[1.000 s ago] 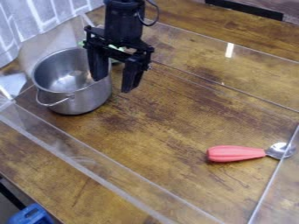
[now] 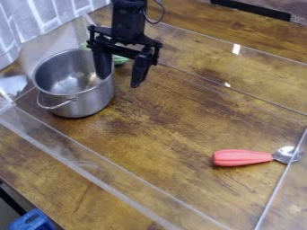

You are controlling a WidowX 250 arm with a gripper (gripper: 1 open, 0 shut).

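Observation:
The black gripper (image 2: pixel 124 67) hangs at upper left, over the right side of a steel pot (image 2: pixel 72 98), with its two fingers spread apart and nothing visible between them. The pot stands on the wooden table with a wire handle at its lower side. A utensil with a red handle (image 2: pixel 243 157) and a metal head lies at the lower right. A green object (image 2: pixel 120 60) is mostly hidden behind the gripper.
Clear acrylic walls cross the wooden table (image 2: pixel 180 126) along the left and right. A crumpled silver sheet (image 2: pixel 27 27) stands at the back left. A blue object (image 2: pixel 32 220) is at the bottom left corner. The table's middle is clear.
Over the last second the gripper has shifted slightly up and sideways over the pot's right rim. The pot and the red-handled utensil have not visibly moved.

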